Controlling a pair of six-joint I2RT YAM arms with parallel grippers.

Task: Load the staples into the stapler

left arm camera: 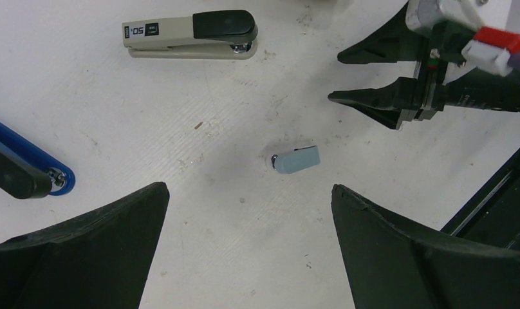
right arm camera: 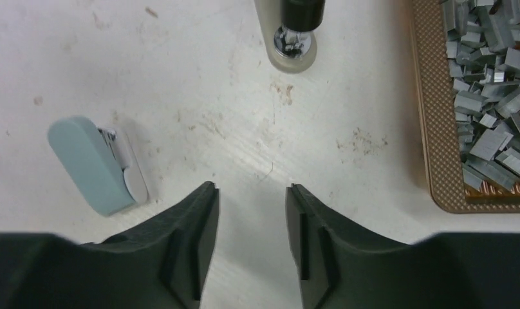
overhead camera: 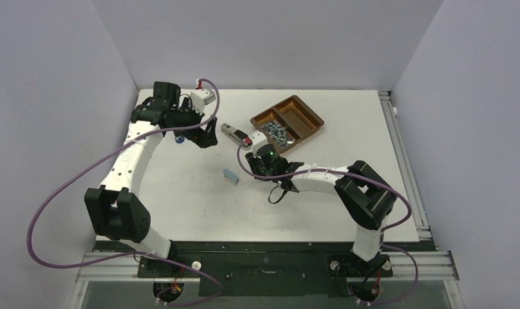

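Note:
A beige and black stapler lies closed toward the back middle; its end shows at the top of the right wrist view. My left gripper hangs over the table left of it, open and empty. My right gripper is right and front of the stapler; its fingertips stand somewhat apart, with nothing visible between them. The staples [right arm camera: 494,96] are heaped in a compartment of the brown tray [right arm camera: 437,129] to its right. A light blue mini stapler [left arm camera: 296,159] lies in front of the stapler, between the grippers.
A blue stapler [left arm camera: 22,158] lies at the left of the left wrist view, partly under the left arm in the top view. The table's front middle and right side are otherwise clear.

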